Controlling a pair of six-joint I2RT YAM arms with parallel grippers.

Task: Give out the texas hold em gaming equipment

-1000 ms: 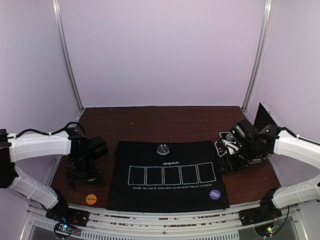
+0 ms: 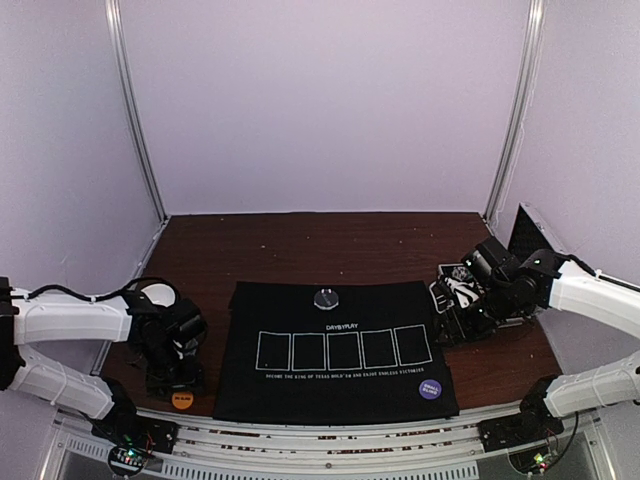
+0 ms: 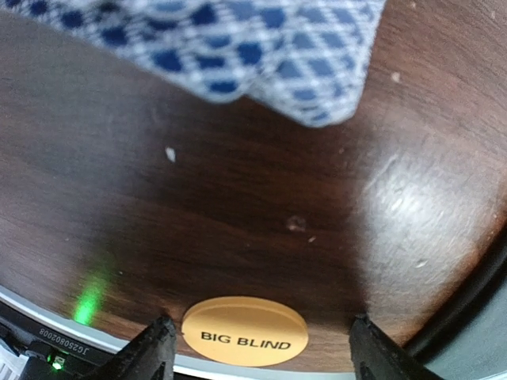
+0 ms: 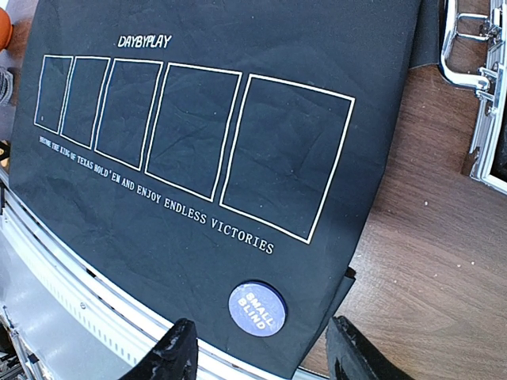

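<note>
The orange BIG BLIND button (image 3: 244, 331) lies on the wood at the table's front left, between the open fingers of my left gripper, low over it; blue-and-white patterned cards (image 3: 285, 55) are just beyond. The black DAYBYPLAY mat (image 2: 340, 400) covers the middle, with the purple SMALL BLIND button (image 4: 257, 309) at its front right and a clear round disc (image 2: 326, 299) at the back. My right gripper hangs open above the mat's right part, nothing between its fingers.
An open metal case (image 4: 487, 119) sits right of the mat, under my right arm in the top view. The rear of the wooden table (image 2: 320, 245) is clear. Walls stand at both sides and behind.
My left gripper has moved toward the front edge and down to the BIG BLIND button. The right arm looks unchanged.
</note>
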